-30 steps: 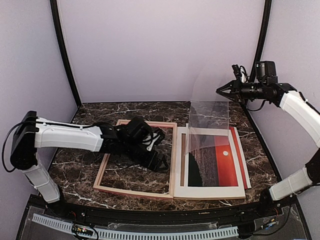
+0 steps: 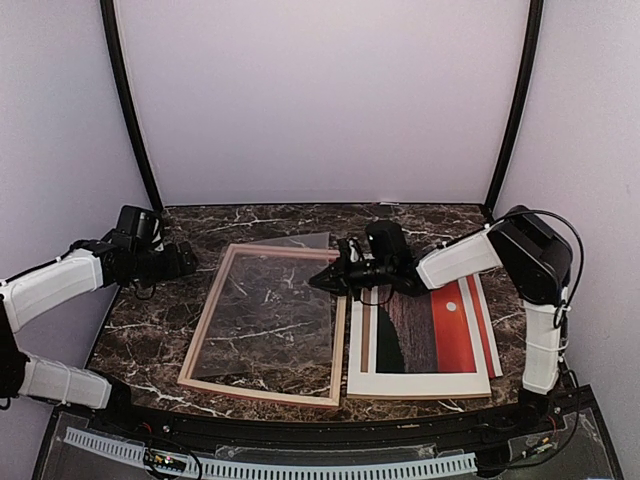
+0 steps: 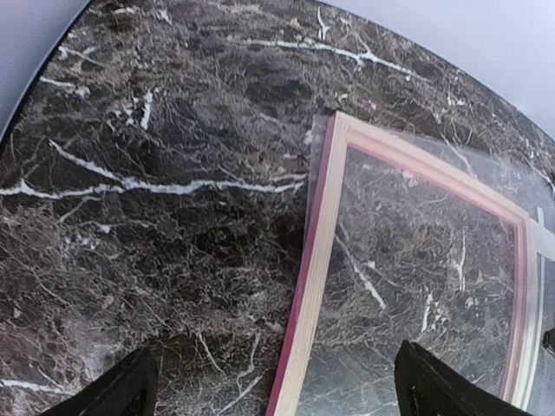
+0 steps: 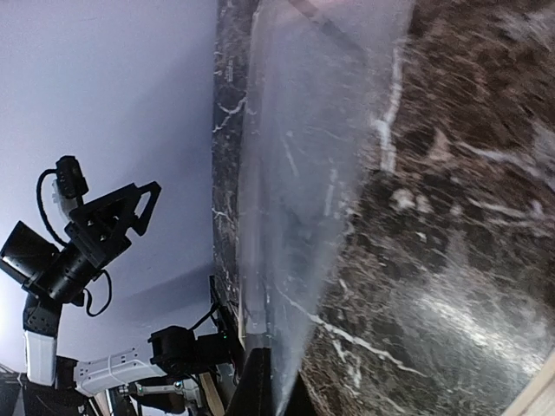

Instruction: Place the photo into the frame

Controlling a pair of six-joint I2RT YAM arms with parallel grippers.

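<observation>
The wooden frame (image 2: 204,325) lies on the dark marble table, left of centre. A clear sheet (image 2: 265,315) covers its opening and sticks out past its far edge; in the right wrist view the sheet (image 4: 299,173) runs up from the fingertips. My right gripper (image 2: 322,284) is shut on the sheet's edge, over the frame's right side. Beyond the frame's left side, my left gripper (image 2: 187,259) stands open and empty. To the right of the frame lies the photo (image 2: 455,335), a dark and red picture with a white border.
A strip of bare marble (image 2: 150,340) lies left of the frame. The photo's wooden-edged backing (image 2: 425,393) sits close against the frame's right side. Pale walls (image 2: 320,110) enclose the table at the back and sides.
My right arm has swung left and down, bringing the hanging sheet over the frame. The left arm has withdrawn left from above the frame. The frame has shifted slightly left and toward the front.
</observation>
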